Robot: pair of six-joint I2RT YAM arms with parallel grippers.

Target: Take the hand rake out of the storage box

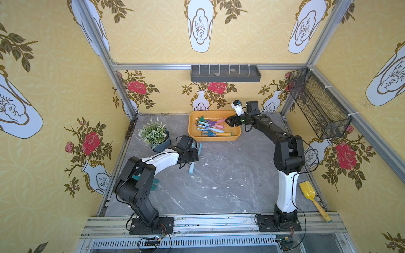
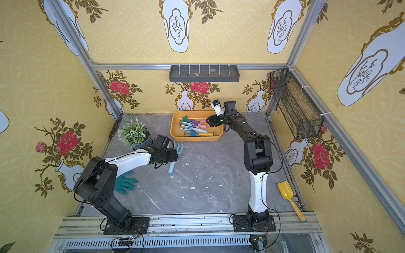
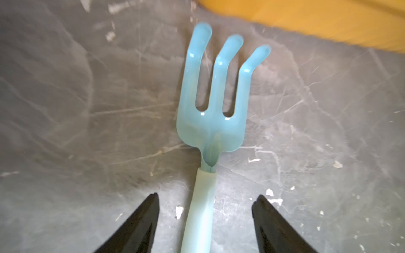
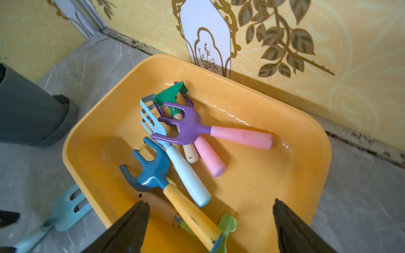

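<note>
The orange storage box (image 1: 227, 135) at the back holds several hand tools, among them a light-blue rake (image 4: 185, 172), a purple-and-pink one (image 4: 189, 124) and a blue-and-yellow one (image 4: 156, 166). In the left wrist view a pale-blue hand rake (image 3: 211, 130) lies on the table in front of the box, with my left gripper open around its handle, fingers apart from it. My right gripper is open over the right part of the box, holding nothing.
A potted plant (image 1: 151, 135) stands left of the box. A glove (image 2: 124, 183) lies at the left, a yellow shovel (image 1: 308, 189) at the front right. A wire basket (image 1: 316, 105) hangs on the right wall. The middle right table is clear.
</note>
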